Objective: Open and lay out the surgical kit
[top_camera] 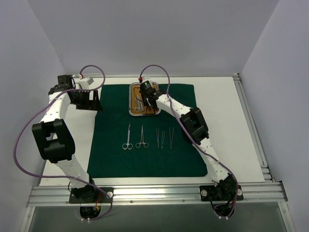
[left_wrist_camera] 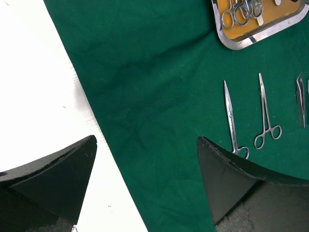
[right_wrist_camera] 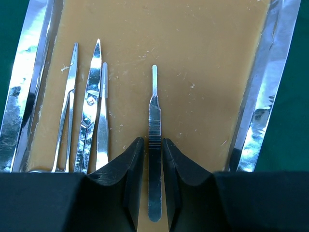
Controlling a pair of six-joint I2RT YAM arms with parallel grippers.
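Note:
A flat metal scalpel handle (right_wrist_camera: 154,121) lies on the tan floor of the metal tray (right_wrist_camera: 260,121) in the right wrist view. My right gripper straddles it, fingertips close on both sides, with a narrow gap still showing. To its left in the tray lie a clamp (right_wrist_camera: 67,106), scissors (right_wrist_camera: 90,101) and another slim handle (right_wrist_camera: 103,121). Wide apart, the fingers of my left gripper are empty above the left edge of the green cloth (left_wrist_camera: 140,96).
Laid out on the cloth are scissors (top_camera: 128,137), a clamp (top_camera: 142,137) and several tweezers (top_camera: 171,137). Cloth in front of and left of these is bare. The white table (top_camera: 222,125) is clear on the right.

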